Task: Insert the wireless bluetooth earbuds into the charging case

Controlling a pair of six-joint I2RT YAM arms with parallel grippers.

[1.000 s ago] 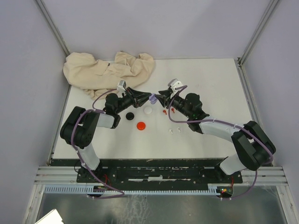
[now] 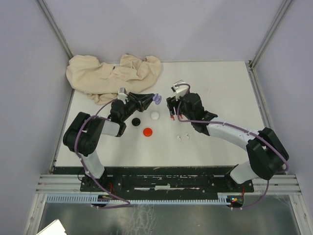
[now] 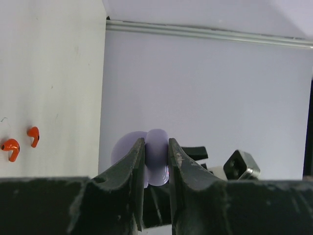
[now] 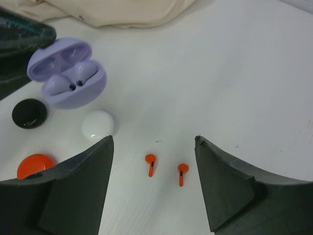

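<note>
A lilac charging case point(image 2: 157, 98), lid raised, is held in my left gripper, whose fingers are closed on it. In the right wrist view the open case point(image 4: 73, 93) shows two lilac earbuds seated in its wells. My right gripper is open and empty, pointed down over the table to the right of the case, above two small orange earbuds point(image 4: 151, 161) point(image 4: 182, 171). Two small white pieces point(image 2: 179, 137) point(image 2: 187, 135) lie nearer the front.
A black disc point(image 4: 29, 113), a white disc point(image 4: 98, 126) and a red disc point(image 2: 147, 131) lie on the white table point(image 2: 220, 83). A beige cloth point(image 2: 98, 73) is bunched at the back left. The back right is clear.
My right gripper has moved away from the case and toward the orange earbuds. The left gripper with the case has shifted slightly left.
</note>
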